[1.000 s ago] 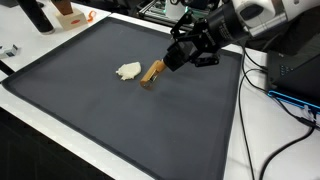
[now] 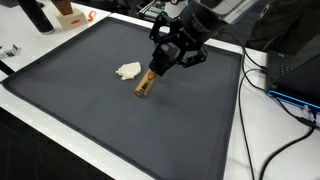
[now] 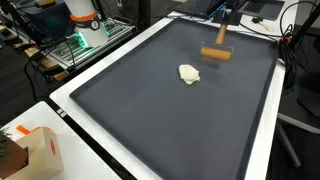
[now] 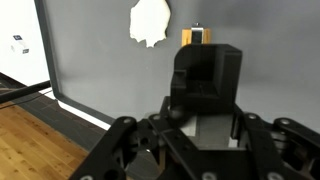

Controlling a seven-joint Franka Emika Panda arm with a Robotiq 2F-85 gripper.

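Observation:
My gripper (image 2: 162,61) is shut on the upper part of a small roller-like tool. Its orange-brown roller (image 2: 146,83) hangs down at a tilt below the fingers, at or just above the dark board. Exterior view 2 shows the tool's roller (image 3: 216,53) lying crosswise in a thin wire frame, with an orange-brown handle rising behind it. In the wrist view a dark rounded shape fills the space ahead of the fingers, and an orange block-like part (image 4: 197,36) shows beyond it. The exact grip point is hidden.
A crumpled white piece (image 2: 129,71) lies on the grey board (image 3: 150,120) near the tool. Most of the board is bare. Cables (image 2: 247,110) run past its right side, and an orange-brown container (image 2: 70,18) stands beyond the far left corner.
The arm has swung leftward and changed its tilt. The roller has shifted slightly left and toward the viewer, still held. The white piece has not moved.

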